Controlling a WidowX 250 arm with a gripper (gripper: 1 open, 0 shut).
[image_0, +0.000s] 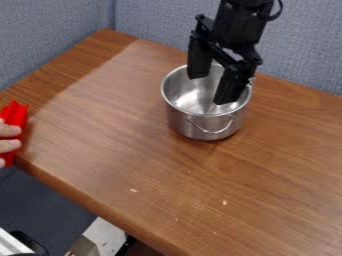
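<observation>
A black robot gripper (214, 76) reaches down from the top over a steel pot (205, 122) with a wire handle, its two fingers spread apart, one at the left inner side and one at the right, tips at or inside the rim. Whether anything lies between them inside the pot cannot be seen clearly. At the left edge a hand (8, 142) holds a red object (14, 113).
The wooden table (134, 180) is clear around the pot. Grey padded walls (40, 30) stand behind and at the left, and the table's front-left edge drops to a dark floor with white and black items.
</observation>
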